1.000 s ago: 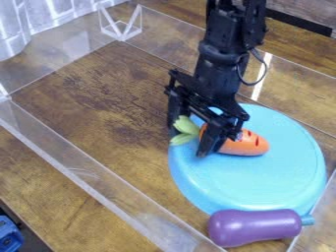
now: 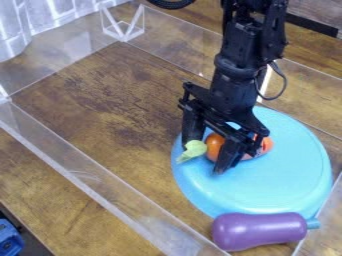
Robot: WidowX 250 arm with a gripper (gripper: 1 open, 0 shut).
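Observation:
My black gripper (image 2: pixel 221 135) reaches down over the blue plate (image 2: pixel 274 185) on the right, its fingers around an orange carrot (image 2: pixel 214 147) with pale green leaves, which is partly hidden by them. Whether the fingers grip it or only surround it is unclear. A purple eggplant (image 2: pixel 254 229) lies at the plate's front edge.
Clear plastic walls border the wooden surface (image 2: pixel 100 110), whose left and middle are bare. A white wire piece (image 2: pixel 123 25) is at the back left, and a blue object (image 2: pixel 7 240) lies outside at the bottom left.
My gripper has shifted slightly and now covers more of the carrot, whose visible orange part looks smaller than before. The plate and eggplant have stayed in place.

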